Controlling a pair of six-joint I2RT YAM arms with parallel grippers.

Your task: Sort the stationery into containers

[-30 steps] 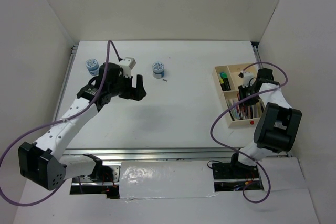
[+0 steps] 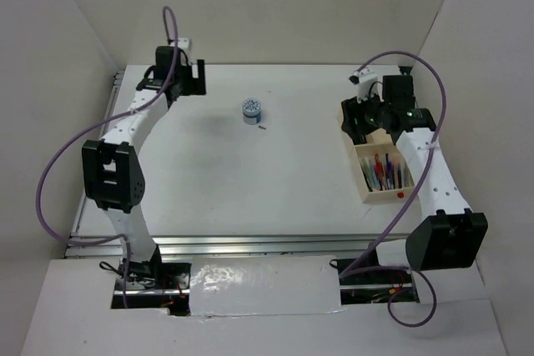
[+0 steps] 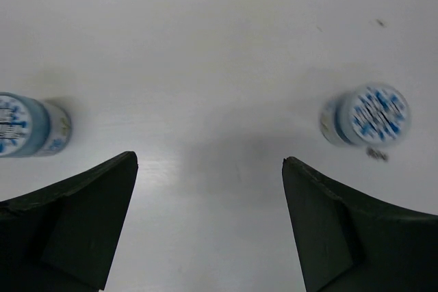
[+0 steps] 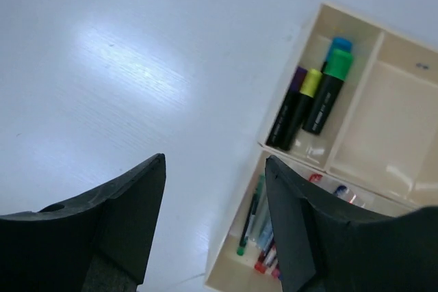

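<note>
My left gripper [image 2: 198,77] is open near the table's far left part, nothing between its fingers. Two blue-and-white round containers flank it in the left wrist view: one container [image 3: 20,126] at the left edge, the other container [image 3: 373,115] at the right. From above, the right-hand container [image 2: 252,112] stands alone; the arm hides the other. At the right, a cream box [image 2: 362,186] has compartments. Pens [image 2: 380,174] fill its front one; black markers [image 4: 304,100] with coloured caps lie in another. My right gripper [image 2: 352,120] hangs over the box's left edge, part open and empty.
A small dark bit [image 2: 262,127] lies beside the right-hand container. One box compartment [image 4: 404,107] looks nearly empty, with a small dark mark in it. The middle and front of the table [image 2: 250,189] are bare.
My left arm has swung away to the back, now covering the left container. My right gripper has moved left and towards the back, from above the pens to the marker side.
</note>
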